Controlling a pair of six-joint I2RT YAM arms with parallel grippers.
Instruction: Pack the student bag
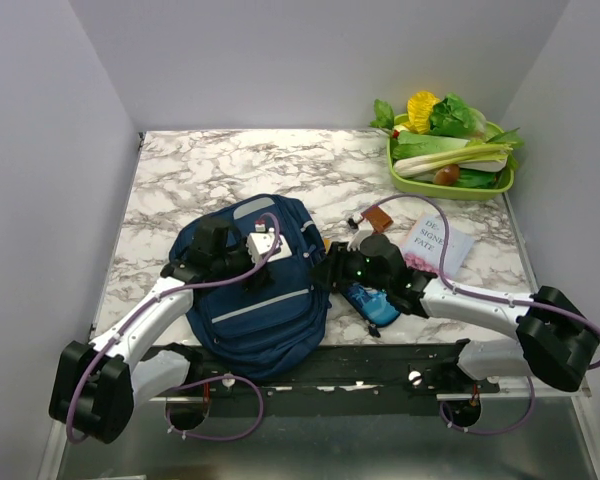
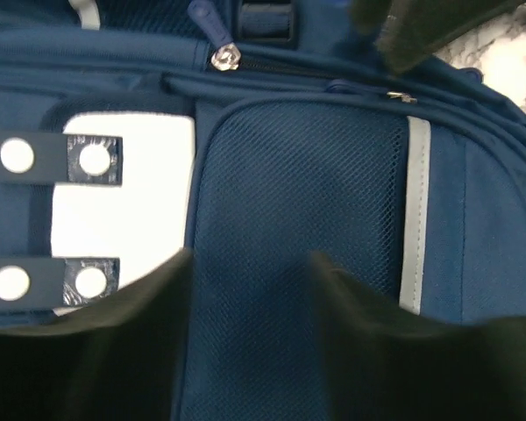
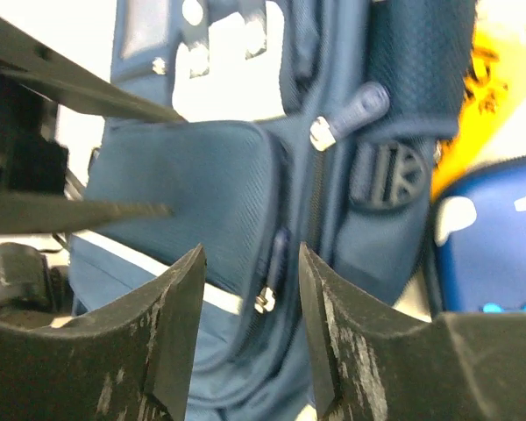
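Note:
The navy backpack (image 1: pixel 255 330) lies flat on the marble table, its mesh pocket (image 2: pixel 298 193), zippers and white label patch showing. My left gripper (image 1: pixel 255 275) is over the bag's middle; in the left wrist view its blurred fingers stand apart above the fabric, with nothing visible between them. My right gripper (image 1: pixel 328 272) is at the bag's right edge, open, its fingertips by a zipper pull (image 3: pixel 272 281). A blue pouch (image 1: pixel 375 310) with a yellow item (image 3: pixel 482 88) beside it lies right of the bag.
A book (image 1: pixel 450 240) and brown wallet (image 1: pixel 377 218) lie on the right. A green tub (image 1: pixel 450 192) of vegetables stands at the back right. The back left of the table (image 1: pixel 220 160) is bare.

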